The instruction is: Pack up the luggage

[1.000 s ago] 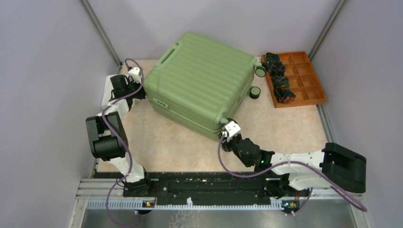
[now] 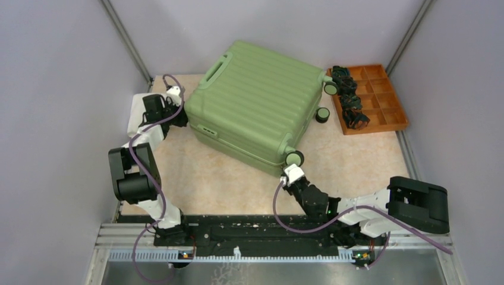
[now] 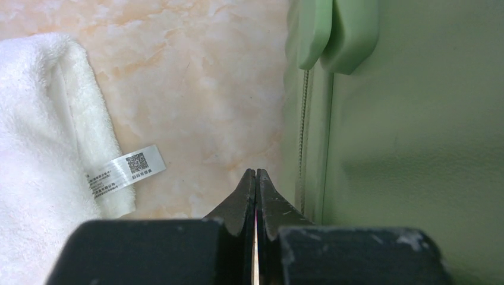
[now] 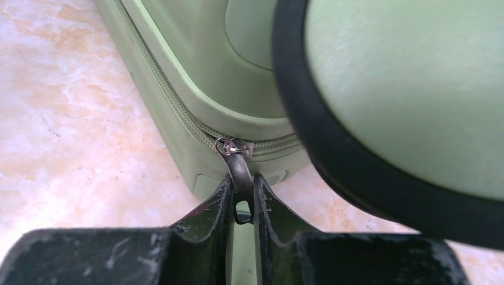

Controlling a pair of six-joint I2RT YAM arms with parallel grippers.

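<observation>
A closed-lid green suitcase (image 2: 249, 101) lies on the marble table. My right gripper is shut on a black zipper pull (image 4: 239, 166) at the front right corner, beside a large wheel (image 4: 404, 83); the zipper track (image 4: 169, 92) runs along the edge. In the left wrist view my left gripper is shut, with nothing seen between its fingers, at the suitcase's left end, beside a zipper seam and green handle parts (image 3: 350, 35). A white towel (image 3: 41, 142) with a tag lies left of it.
A wooden divided tray (image 2: 380, 101) with several dark bundled items is at the back right. Bare table (image 2: 350, 160) lies right and front of the suitcase. Walls enclose the sides and back.
The suitcase has shifted slightly to the right and toward the front. My left arm moved slightly right with it; my right gripper moved slightly right and down in the top view.
</observation>
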